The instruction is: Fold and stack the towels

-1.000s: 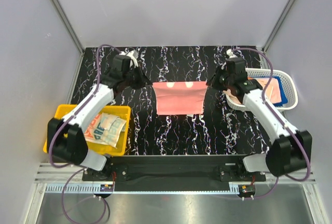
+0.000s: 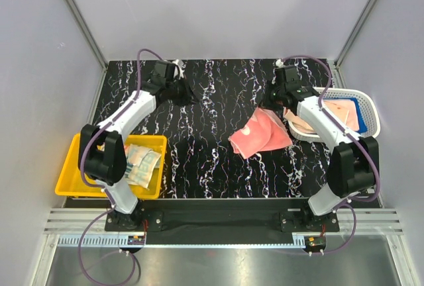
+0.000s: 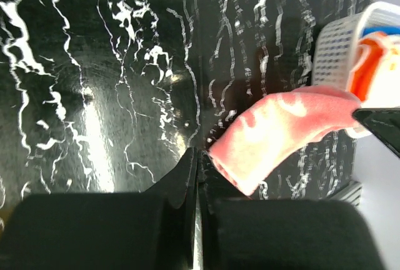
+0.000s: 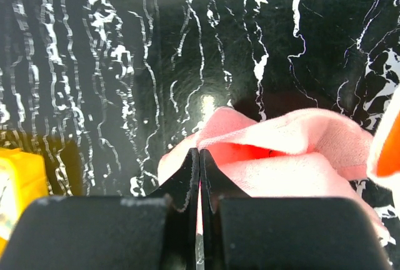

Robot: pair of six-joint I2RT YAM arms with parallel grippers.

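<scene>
A pink towel (image 2: 258, 137) lies crumpled on the dark marbled table, right of centre; in the right wrist view it (image 4: 294, 176) shows a folded upper edge. My right gripper (image 2: 264, 104) is shut on a corner of the towel, its fingertips pinching the cloth in the right wrist view. My left gripper (image 2: 191, 97) hangs over the bare table at the upper left, apart from the towel; whether its fingers are parted is hard to tell.
A yellow bin (image 2: 159, 142) with folded cloths stands at the lower left. A white basket (image 2: 371, 114) holding a blue tray and pinkish towels stands at the right. The middle-left of the table is clear.
The towel, earlier stretched flat between both grippers, now bunches rightward at my right gripper. My left gripper is apart from it.
</scene>
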